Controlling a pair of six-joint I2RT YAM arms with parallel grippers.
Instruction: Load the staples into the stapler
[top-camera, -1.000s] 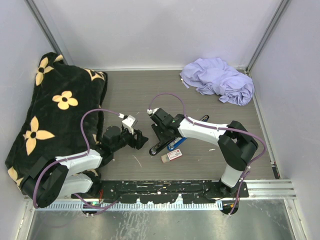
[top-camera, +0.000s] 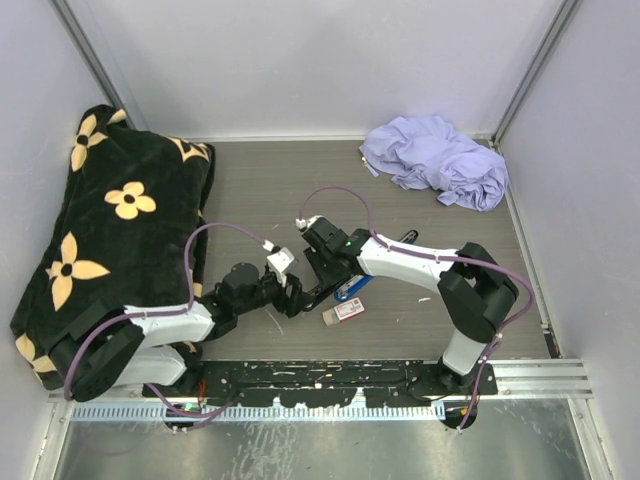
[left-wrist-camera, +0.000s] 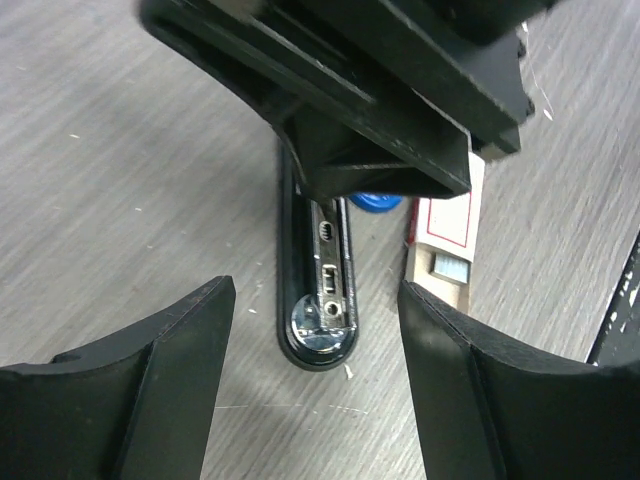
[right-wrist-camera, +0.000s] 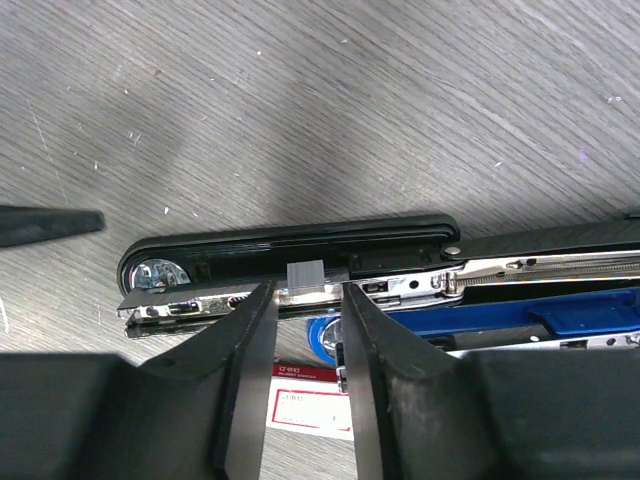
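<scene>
A black stapler (right-wrist-camera: 200, 255) lies opened flat on the table, with a short staple strip (right-wrist-camera: 305, 275) over its channel at the fingertips of my right gripper; whether that is gripped is unclear. In the left wrist view the stapler's end (left-wrist-camera: 315, 325) points between the parted fingers of my left gripper, which is open. A blue stapler (right-wrist-camera: 520, 312) lies alongside. The staples box (left-wrist-camera: 445, 215) lies beside them, its pale tray partly out.
A dark flowered blanket (top-camera: 120, 260) covers the left side; a lilac cloth (top-camera: 435, 160) lies at the back right. The back middle of the table is clear.
My left gripper has moved right, toward the near end of the black stapler. The right arm looks unchanged.
</scene>
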